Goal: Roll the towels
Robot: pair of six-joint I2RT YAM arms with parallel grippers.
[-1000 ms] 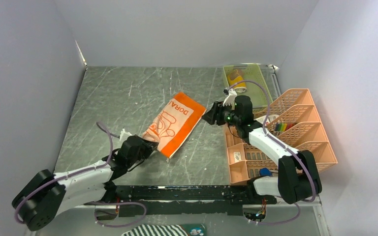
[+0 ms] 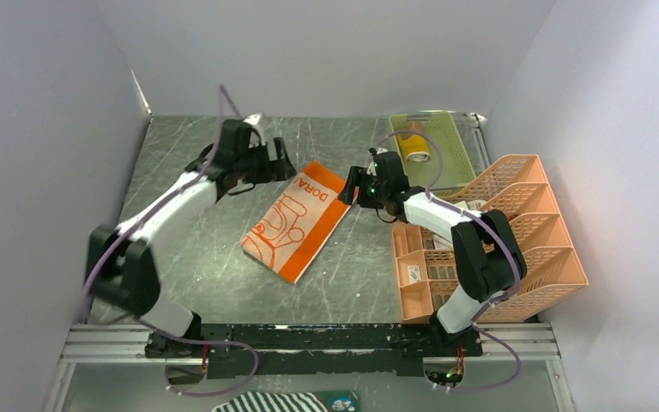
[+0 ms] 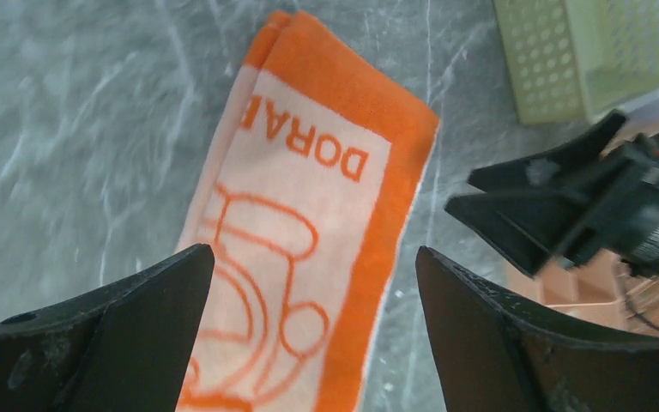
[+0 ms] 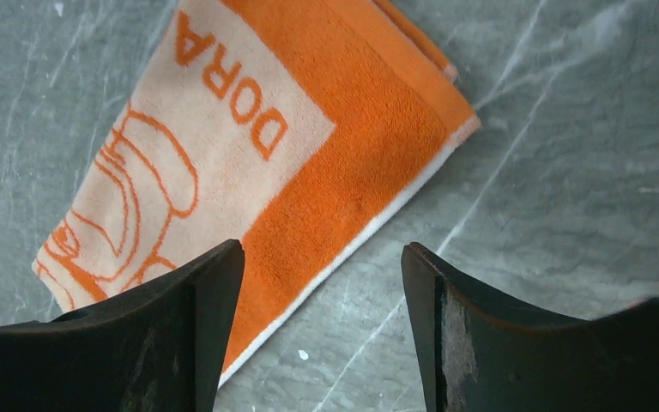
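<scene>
An orange and white towel [image 2: 296,223] with "DORA" lettering lies folded flat and diagonal on the grey marble surface [image 2: 197,257]. My left gripper [image 2: 279,159] is raised above the towel's upper left, blurred in the top view and open, empty in its wrist view. My right gripper [image 2: 352,189] hangs over the towel's upper right corner, its fingers apart with nothing between them. In the right wrist view the towel [image 4: 352,180] fills the middle below the fingers.
A green basket [image 2: 446,146] holding a yellow roll stands at the back right. An orange organiser [image 2: 549,266] takes up the right side. The left part of the surface is clear.
My left arm has swung up from the towel's lower end to above its upper end. My right gripper has moved left to the towel's upper right corner.
</scene>
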